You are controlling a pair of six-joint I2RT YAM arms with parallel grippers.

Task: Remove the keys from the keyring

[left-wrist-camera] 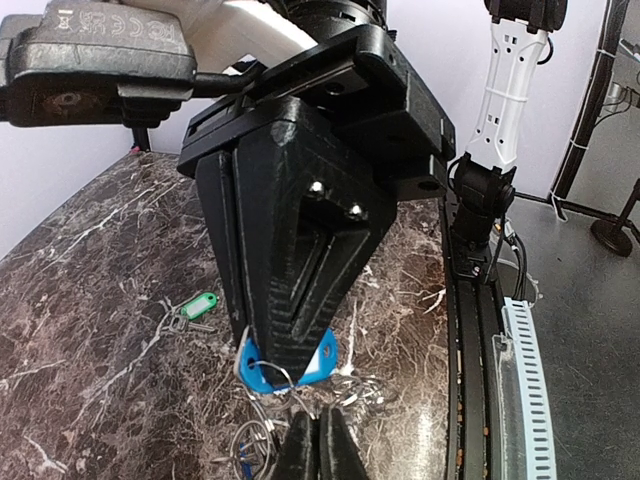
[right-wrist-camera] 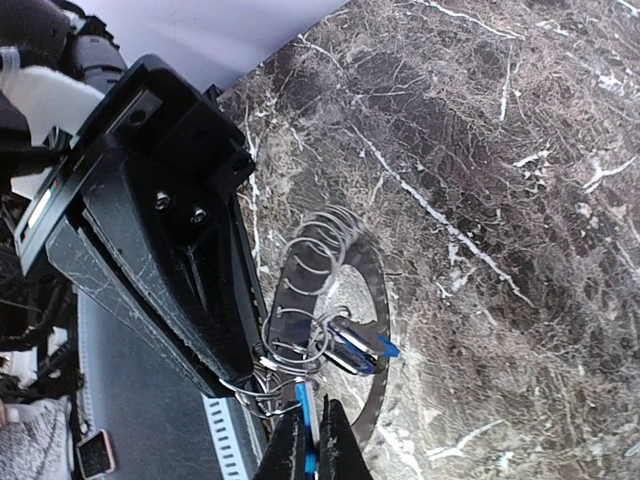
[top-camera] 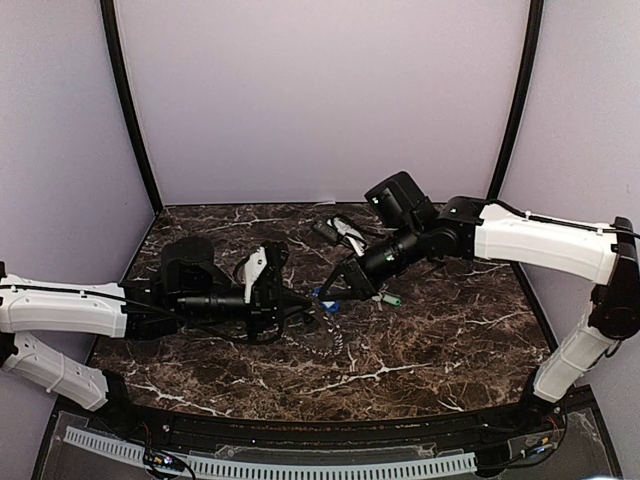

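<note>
In the top view my left gripper point(top-camera: 306, 306) and right gripper point(top-camera: 328, 292) meet near the table's middle, tips close together. A blue key tag is pinched in the right gripper's shut fingers; its thin edge point(right-wrist-camera: 304, 402) shows between those fingers in the right wrist view. From the tag a thin wire keyring point(left-wrist-camera: 276, 369) runs to the left gripper's point(left-wrist-camera: 318, 415) shut tips, which appear to grip it. Silver coiled wire point(right-wrist-camera: 325, 240) and a metal piece with blue ends point(right-wrist-camera: 350, 345) hang beside the left fingers. The metal piece's attachment is hard to make out.
A green tag point(left-wrist-camera: 198, 305) with keys lies on the dark marble table, right of the gripper tips and just in front of the right gripper in the top view point(top-camera: 391, 300). The front of the tabletop point(top-camera: 400, 380) is clear.
</note>
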